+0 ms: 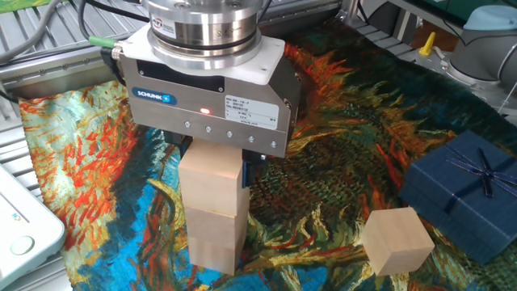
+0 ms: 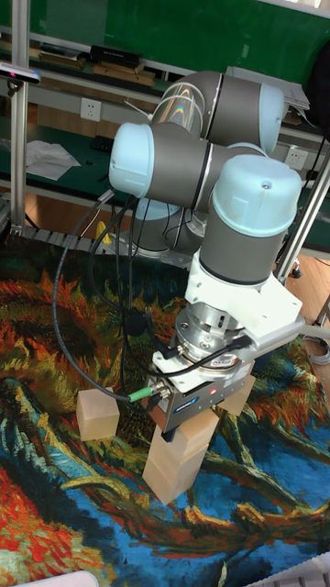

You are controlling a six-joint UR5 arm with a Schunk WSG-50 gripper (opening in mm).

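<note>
A stack of light wooden blocks stands upright on the patterned cloth, with visible seams between the blocks. Over its top block sits my gripper, pointing down. One dark finger shows along the block's right side, and the other is mostly hidden behind the left back corner. Whether the fingers press on the block cannot be made out. In the other view the gripper body covers the upper end of the stack. A separate wooden cube rests on the cloth to the right.
A dark blue box with a ribbon lies beyond the loose cube. Another wooden block shows partly behind the gripper in the other view. A white device stands at the left edge. Cloth between the stack and loose cube is clear.
</note>
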